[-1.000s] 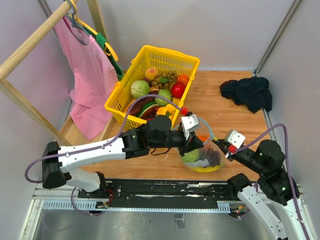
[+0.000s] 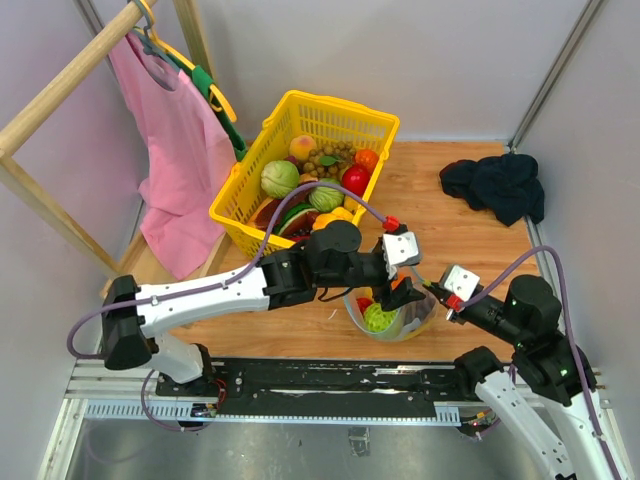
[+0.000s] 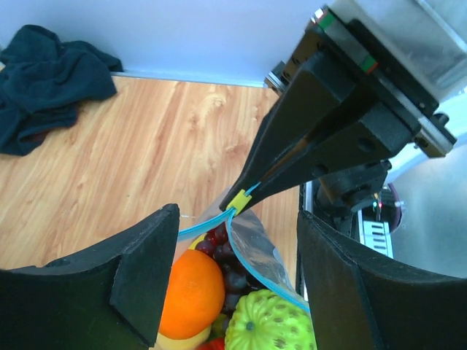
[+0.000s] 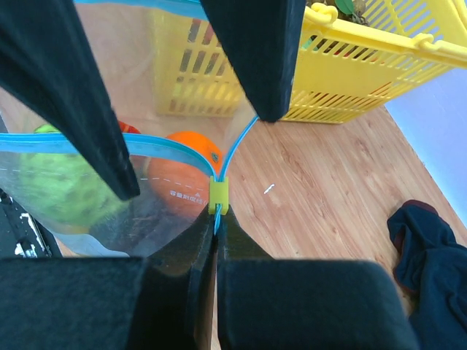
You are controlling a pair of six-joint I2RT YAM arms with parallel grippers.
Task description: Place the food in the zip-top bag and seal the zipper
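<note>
The clear zip top bag is upright on the table with its blue-edged mouth spread apart. Inside it are an orange, a bumpy green fruit, dark grapes, and bits of something red and yellow. A yellow zipper slider sits at the bag's right corner. My right gripper is shut on the thin blue strip just behind that slider. Over the mouth, my left gripper stands open, its two fingers apart and nothing gripped between them.
Behind the bag stands a yellow basket full of fruit and vegetables. A dark cloth lies at the back right, and a pink garment hangs at the left. Bare wood lies between basket and cloth.
My left gripper came right toward the right gripper. The bag's mouth has changed shape and its body tilted. The right gripper has barely shifted.
</note>
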